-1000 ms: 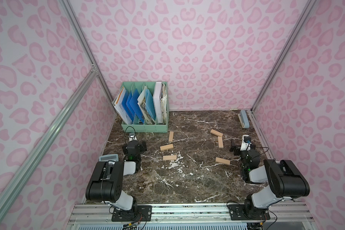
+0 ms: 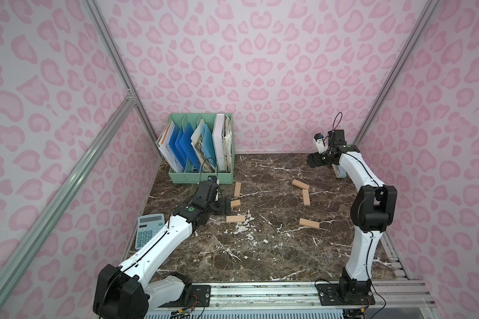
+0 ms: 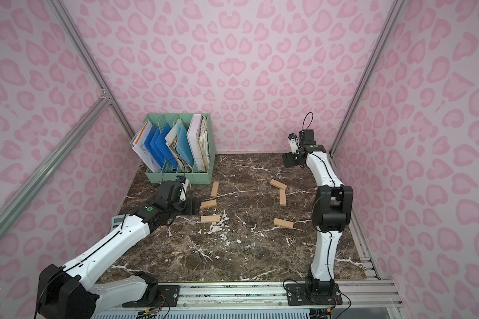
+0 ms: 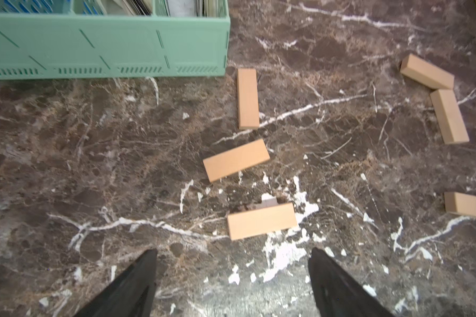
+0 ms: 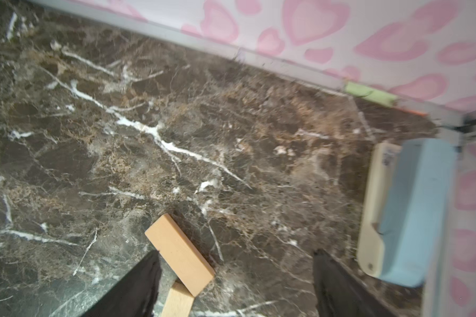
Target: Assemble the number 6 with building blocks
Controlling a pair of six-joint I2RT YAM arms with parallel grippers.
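Observation:
Several wooden blocks lie scattered on the dark marble table: a front left one [image 4: 261, 220], a middle one [image 4: 236, 159], an upright-running one [image 4: 248, 98], a touching pair at back right [image 4: 426, 71], and a front right one [image 3: 283, 223]. My left gripper hangs open over the left-side blocks, fingers empty. My right gripper is raised at the back right, open with nothing between its fingers, above and right of the pair.
A green file organiser [image 2: 201, 177] full of folders fills the back left. A calculator [image 2: 149, 230] lies at the left edge, a pale blue object [image 5: 412, 206] at the back right edge. The middle and front are otherwise clear.
The blocks have not moved.

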